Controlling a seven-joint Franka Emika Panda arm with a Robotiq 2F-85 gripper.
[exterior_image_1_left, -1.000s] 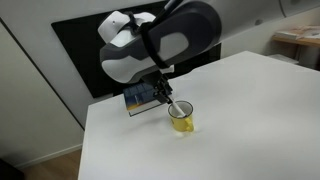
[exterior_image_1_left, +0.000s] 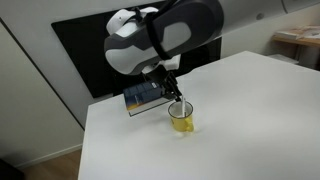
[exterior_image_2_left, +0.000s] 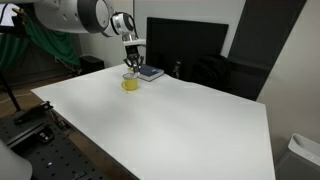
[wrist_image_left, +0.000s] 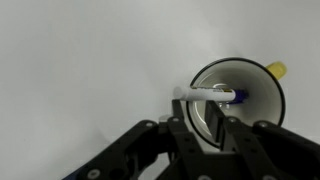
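Note:
A yellow mug (exterior_image_1_left: 181, 122) stands on the white table, its pale inside facing up in the wrist view. A white marker (wrist_image_left: 208, 94) leans out of the mug, and something blue (wrist_image_left: 238, 97) shows beside its lower part inside the cup. My gripper is over the mug's rim, pointing down, its dark fingertips apart with a gap between them. Across the view the marker lies right at the fingertips; whether either finger touches it I cannot tell. From the second exterior view the mug (exterior_image_2_left: 130, 83) appears below the gripper, small and hard to read.
Behind the mug lies a dark book or box (exterior_image_1_left: 143, 97) with a blue cover. A black panel (exterior_image_2_left: 182, 45) stands along the table's back. Much of the white table (exterior_image_2_left: 190, 115) is clear.
The marker, leaning to the left in the mug earlier, now stands more upright. My gripper has shifted slightly to the right and nearer to the mug. The mug has hardly moved.

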